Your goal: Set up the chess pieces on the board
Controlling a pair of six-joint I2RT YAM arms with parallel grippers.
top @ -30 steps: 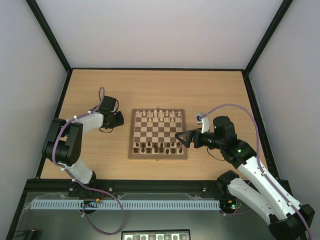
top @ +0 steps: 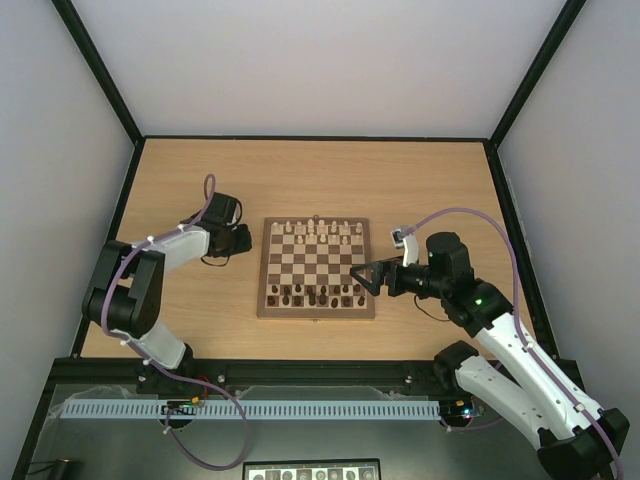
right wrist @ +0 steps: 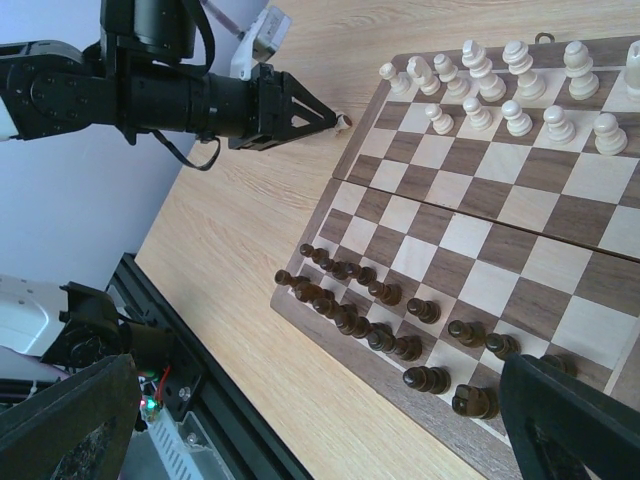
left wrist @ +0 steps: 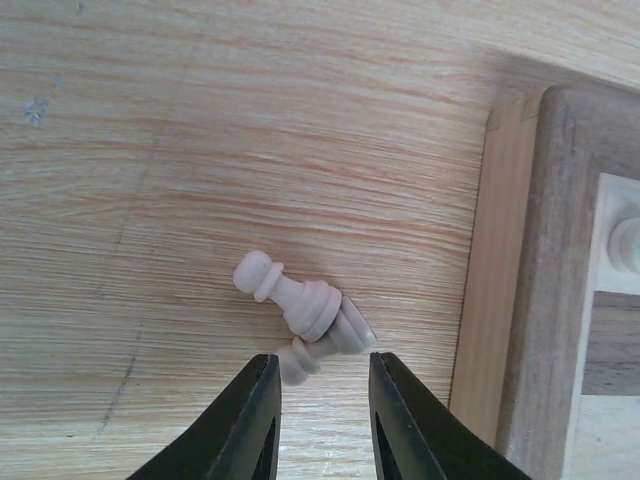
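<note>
Two white pawns lie on their sides on the table left of the board in the left wrist view; the upper pawn (left wrist: pixel 300 297) rests against the lower pawn (left wrist: pixel 325 347). My left gripper is part open just at them, with nothing gripped between its fingers. In the top view it hides both pawns. White pieces (right wrist: pixel 520 70) stand in rows at the far side of the chessboard (top: pixel 315 268), and dark pieces (right wrist: pixel 400 345) fill its near side. Above the board's right edge, my right gripper (top: pixel 358 280) hangs open and empty.
The board's raised wooden frame (left wrist: pixel 550 280) is close to the right of the lying pawns. Bare table (top: pixel 300 180) surrounds the board. At the bottom of the top view is a tray (top: pixel 312 470) outside the table.
The left gripper has shifted slightly to the right, toward the board. Both the right arm and the board pieces stay as they were.
</note>
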